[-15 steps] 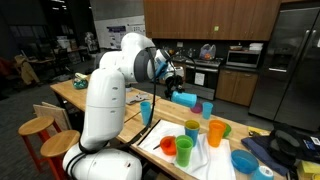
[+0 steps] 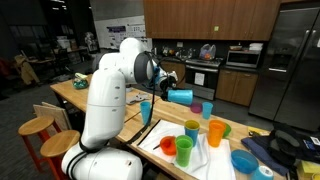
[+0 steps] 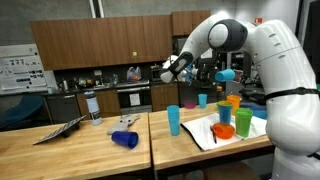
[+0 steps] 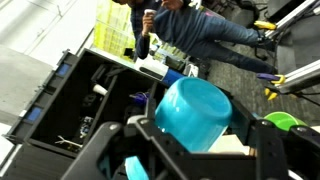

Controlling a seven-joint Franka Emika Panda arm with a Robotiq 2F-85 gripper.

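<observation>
Gripped between the two dark fingers is a light blue cup point(image 4: 192, 110), which fills the middle of the wrist view. My gripper point(image 2: 170, 90) is shut on it. In exterior view 1 the cup point(image 2: 180, 97) hangs in the air, lying nearly on its side and clear of the table. Exterior view 2 also has this cup point(image 3: 227, 75) raised well above the tableware, at the right. What is inside it cannot be seen.
On a white cloth point(image 2: 205, 155) and around it stand an orange cup point(image 2: 216, 132), a green cup point(image 2: 183, 152), a red bowl point(image 2: 168, 146) and several others. Another light blue cup point(image 3: 174, 121) stands apart. A dark blue cup point(image 3: 125, 138) lies on the otherwise fairly clear wooden table point(image 3: 75, 150).
The held cup has turned closer to horizontal and shifted slightly up and left in exterior view 1. The tableware below looks the same.
</observation>
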